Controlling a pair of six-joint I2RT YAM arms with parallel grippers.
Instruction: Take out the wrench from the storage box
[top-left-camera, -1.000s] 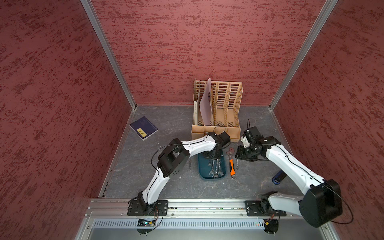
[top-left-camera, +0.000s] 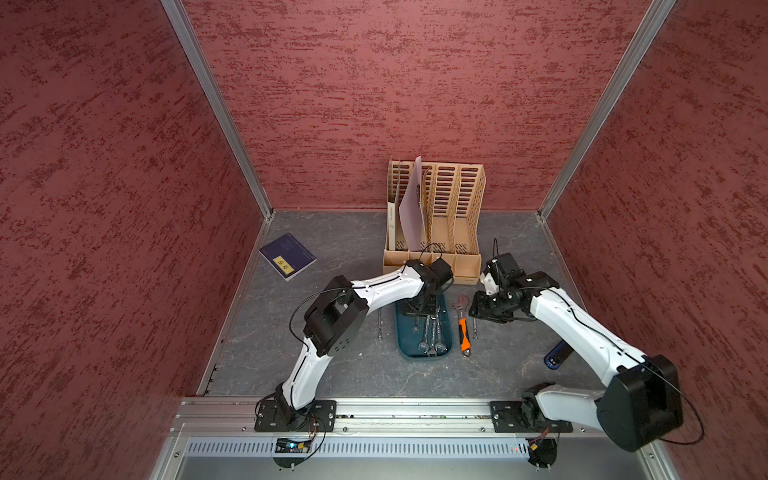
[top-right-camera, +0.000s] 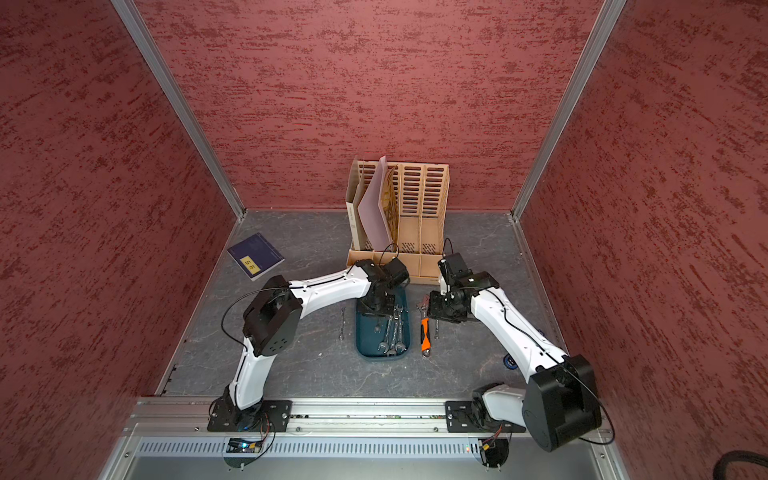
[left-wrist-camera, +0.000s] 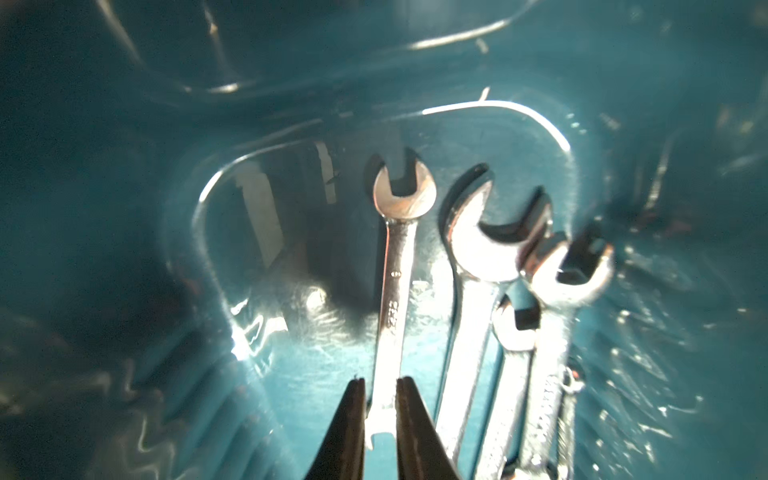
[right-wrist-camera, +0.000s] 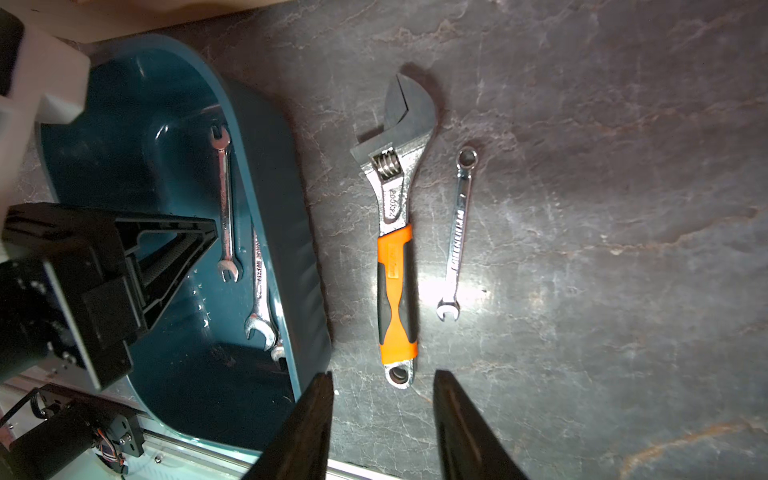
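Observation:
My left gripper hangs over the teal storage box (top-left-camera: 408, 348), its fingers part open above the tail of a small open-end wrench (left-wrist-camera: 397, 272); whether they touch it I cannot tell. Several larger chrome wrenches (left-wrist-camera: 472, 320) lie beside that one in the box. My right gripper stands open right of the box, over the table near an adjustable wrench with an orange handle (right-wrist-camera: 396, 288); nothing shows between its fingers. A combination wrench (right-wrist-camera: 457, 232) lies farther right on the table.
A wooden organizer (top-left-camera: 464, 264) with upright folders stands behind the box. A navy book (top-left-camera: 288, 252) lies at the back left, a blue object (top-left-camera: 558, 353) at the front right. Another thin wrench (top-right-camera: 341, 324) lies left of the box. The left of the table is mostly clear.
My left arm has shifted slightly to the left and back within the box area. The right arm and the objects on the table look unchanged.

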